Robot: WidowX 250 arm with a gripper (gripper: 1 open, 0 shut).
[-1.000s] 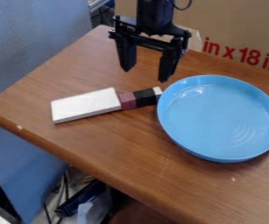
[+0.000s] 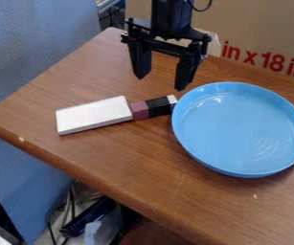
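Observation:
The black gripper (image 2: 164,73) hangs over the back of the wooden table, its two fingers wide apart with nothing between them. Below it lies a white flat block (image 2: 93,115), with a darker maroon and black part (image 2: 152,107) at its right end, whose tip is beside the rim of a blue plate (image 2: 238,131) on the right of the table.
A cardboard sheet (image 2: 264,33) with red printing stands behind the table. The table (image 2: 124,167) is clear at front left and back left. Its left edge borders a blue-grey surface, with cables and clutter below.

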